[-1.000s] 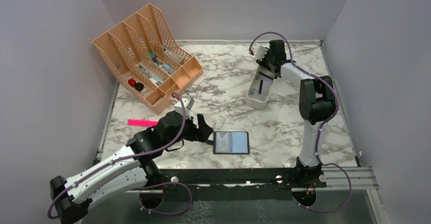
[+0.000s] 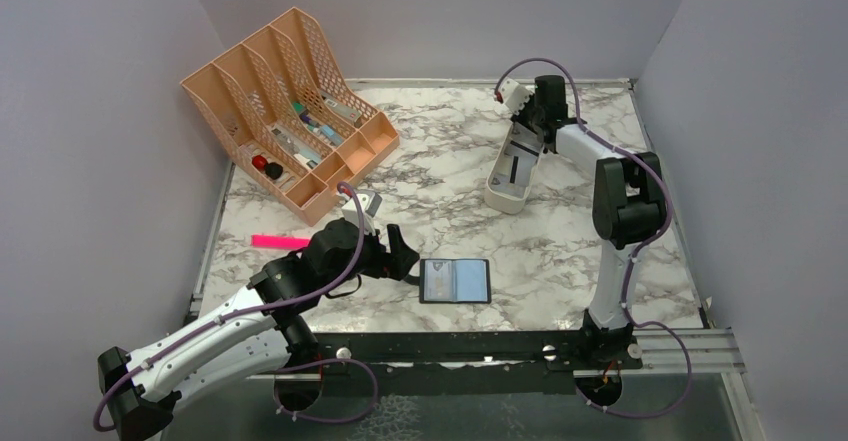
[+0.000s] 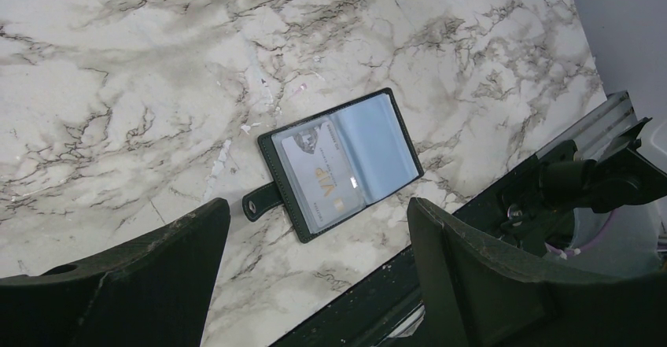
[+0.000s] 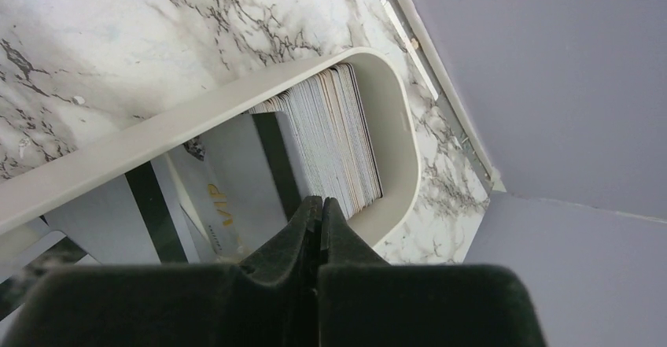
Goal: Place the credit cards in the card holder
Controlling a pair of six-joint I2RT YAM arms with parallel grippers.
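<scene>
The dark card holder [image 2: 455, 281] lies open near the table's front edge, with a VIP card [image 3: 318, 170] in its clear left pocket and a plain blue right side. My left gripper is open above it, nothing between its fingers. Across the table, the long cream box [image 2: 507, 199] holds a tight row of cards on edge [image 4: 334, 131] at its far end and loose grey cards lying flat. One is a grey VIP card [image 4: 228, 170]. Over the front of the row, my right gripper is shut, and nothing shows between its tips.
An orange slotted organizer [image 2: 330, 91] with small items stands at the back left. A pink strip [image 2: 280, 242] lies in front of it, close to the left arm. Open marble table separates the organizer, box and holder. Walls close off the sides and back.
My right gripper has shifted slightly to the right at the far end of the box. The left arm and the card holder look unmoved.
</scene>
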